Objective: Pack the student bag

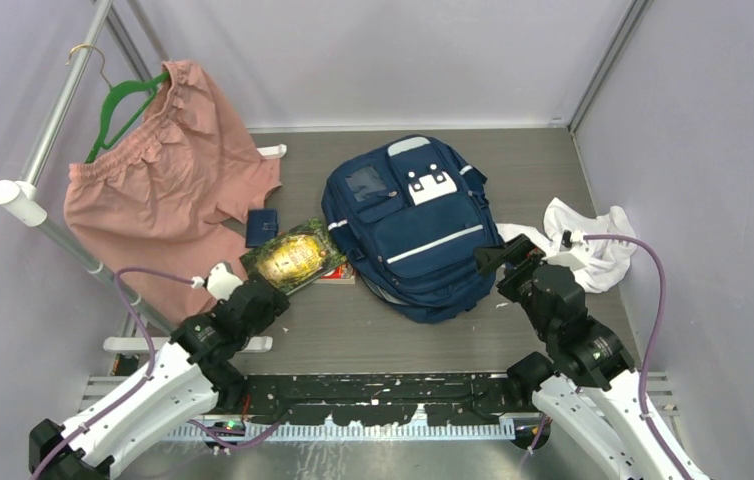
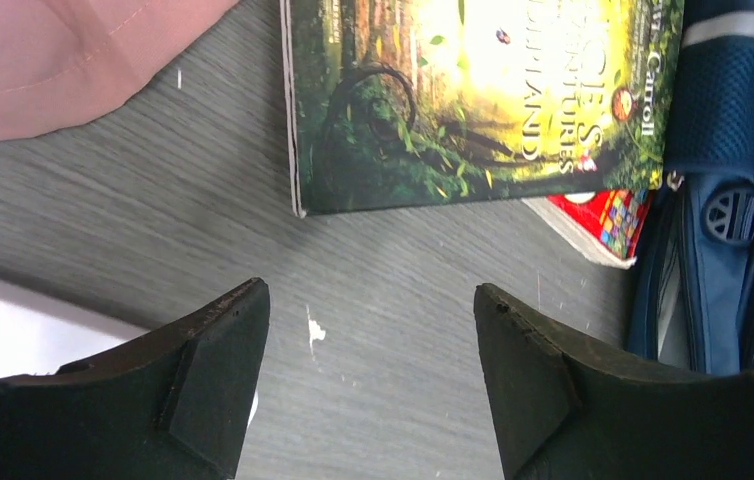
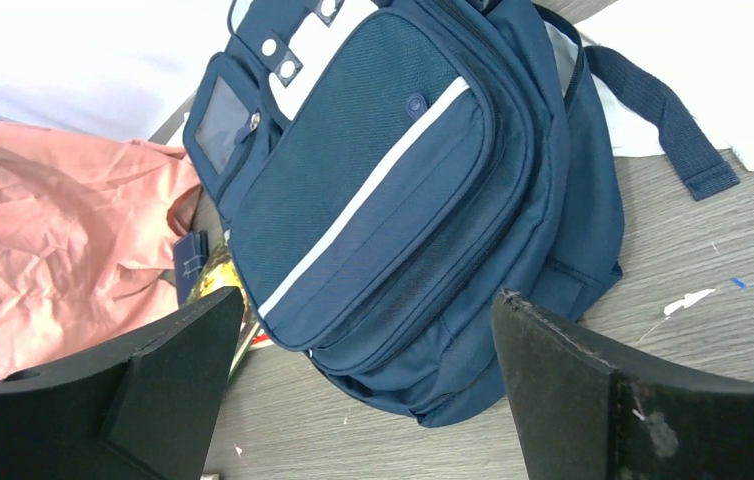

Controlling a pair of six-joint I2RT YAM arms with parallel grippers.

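The navy backpack (image 1: 413,230) lies flat mid-table, front pocket up. Left of it lie a green-gold book (image 1: 293,260) on a red book (image 2: 608,220) and a small dark blue item (image 1: 261,226). My left gripper is open and empty below the books' near edge. My right gripper is open and empty near the backpack's right side. A white cloth (image 1: 593,245) lies right of the backpack.
Pink shorts (image 1: 163,170) on a green hanger hang at the left from a white rail (image 1: 53,120). The table (image 1: 353,350) is bare in front of the backpack and behind it.
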